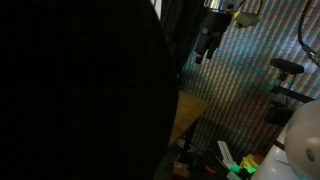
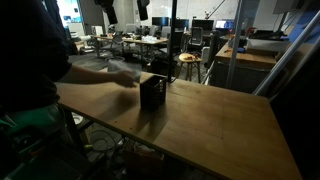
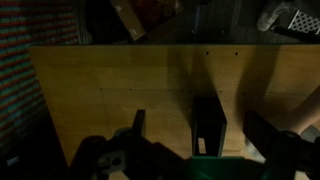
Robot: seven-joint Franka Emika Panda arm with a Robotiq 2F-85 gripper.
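Observation:
A dark, upright box-like holder (image 2: 152, 92) stands on the wooden table (image 2: 215, 115), near its left part. From above, in the wrist view, the black holder (image 3: 208, 125) shows a pale opening at its lower end. My gripper is open, its two fingers wide apart, with the holder lower down between them in the picture and clear of both. In exterior view 1 the gripper (image 1: 204, 56) hangs high above the table. A person's hand (image 2: 122, 77) reaches in beside the holder, touching or just short of it; I cannot tell which.
A person's dark body (image 1: 85, 90) blocks the left half of exterior view 1. The table's right side is bare in exterior view 2. A corrugated wall (image 1: 245, 85) stands behind the arm, and colourful items (image 1: 245, 165) lie below.

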